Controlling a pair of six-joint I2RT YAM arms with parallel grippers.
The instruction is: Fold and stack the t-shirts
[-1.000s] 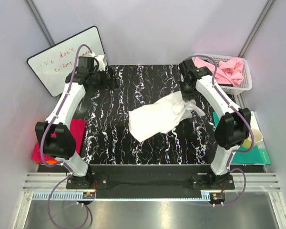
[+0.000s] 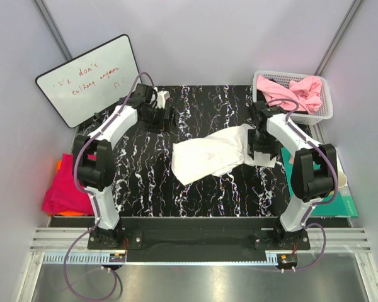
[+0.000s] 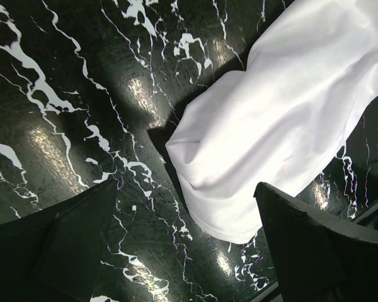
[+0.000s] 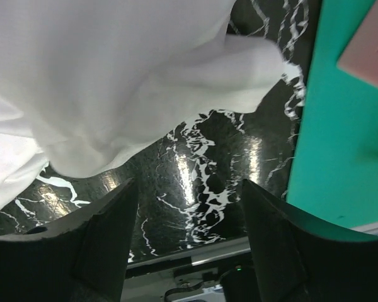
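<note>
A white T-shirt [image 2: 208,154] lies crumpled and elongated diagonally across the middle of the black marbled table. In the left wrist view, its narrower end [image 3: 227,163] lies beyond the open fingers of my left gripper [image 2: 168,119], which is over bare table above and left of the cloth. My right gripper [image 2: 263,146] is open over the cloth's right end; in the right wrist view the white fabric [image 4: 113,88] lies ahead of its fingers, with nothing between them.
A white basket [image 2: 327,104] of pink cloths stands back right. Red cloth [image 2: 69,189] lies front left, a whiteboard [image 2: 88,75] back left. At the right edge are a teal board [image 2: 331,204] and a cream cup [image 2: 342,182].
My left gripper has moved rightward from near the whiteboard. My right gripper has opened and moved right and toward the front, leaving the shirt's right end lying flatter on the table.
</note>
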